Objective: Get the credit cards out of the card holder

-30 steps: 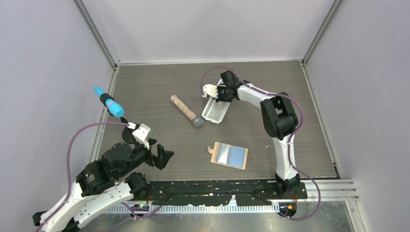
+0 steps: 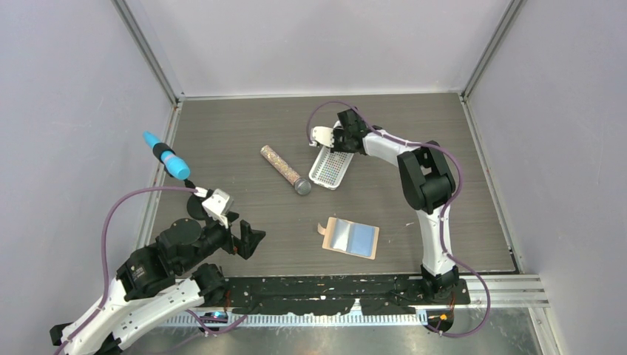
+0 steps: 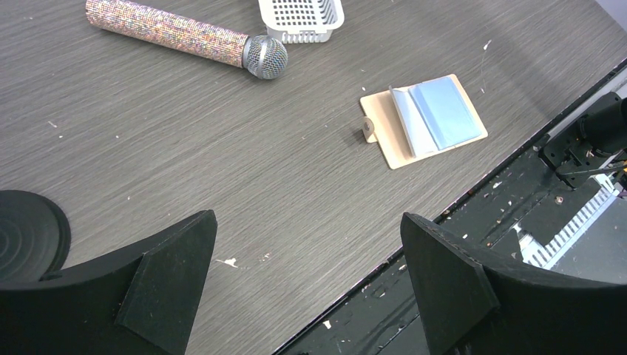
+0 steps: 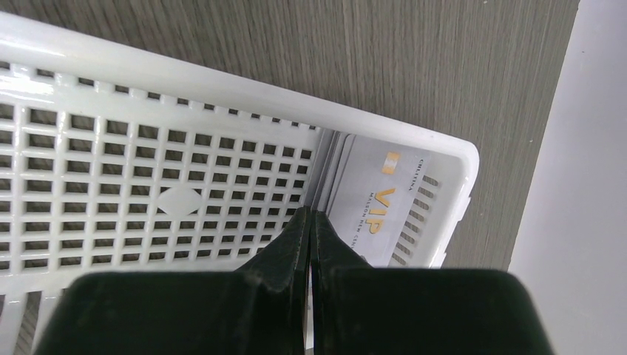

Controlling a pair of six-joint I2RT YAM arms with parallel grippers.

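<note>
The tan card holder (image 2: 373,245) lies open near the table's front edge, with clear and bluish sleeves showing; in the left wrist view the holder (image 3: 384,126) has one sleeve leaf standing up. I make out no card in it. A pale VIP card (image 4: 370,196) rests inside one end of the white basket (image 4: 222,85), with thin card edges beside it. My right gripper is down in the basket, fingertips shut on the edge of a thin upright card beside the VIP card. At front left my left gripper stands open and empty, well away from the holder.
A glittery microphone (image 2: 279,165) lies just left of the basket. Behind the left arm is a round black base (image 3: 29,235), near a blue cylinder (image 2: 164,154). Bare table separates the left gripper from the holder.
The right arm's wrist has shifted very slightly over the basket. The left arm, the card holder and the microphone look unmoved.
</note>
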